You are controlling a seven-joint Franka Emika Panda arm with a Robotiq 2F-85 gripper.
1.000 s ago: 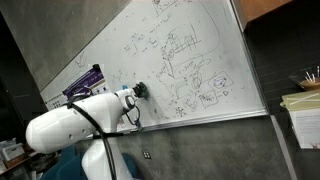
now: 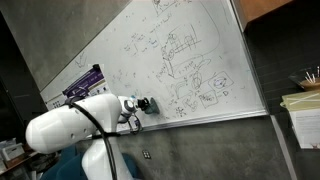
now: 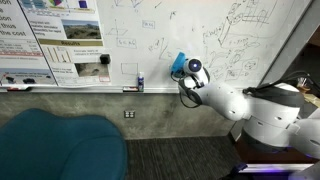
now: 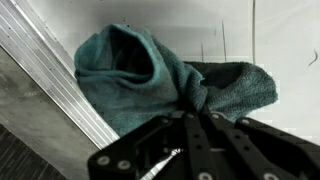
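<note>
A crumpled teal cloth [image 4: 120, 82] fills the middle of the wrist view, with my gripper shut on it. Its folds hide the fingertips. Behind the cloth is the whiteboard [image 4: 290, 35]; whether they touch I cannot tell. From the second exterior view, the cloth [image 3: 178, 62] appears bright blue, in front of the lower part of the board and a little above its bottom edge. The whiteboard [image 2: 225, 45] carries many dark marker drawings and writing. In the first exterior view my gripper [image 2: 146, 105] is near its lower left, and the cloth is dark and small there.
A metal ledge [image 3: 155, 90] runs along the board's bottom, with a small bottle [image 3: 140, 80] beside it. Posters [image 3: 78, 35] cover the board's left end. A blue chair [image 3: 62, 145] stands below. Shelf items [image 2: 308, 82] are at far right.
Over the last second, my gripper and the cloth have moved down and slightly right across the board in the first exterior view. The board's drawings look the same.
</note>
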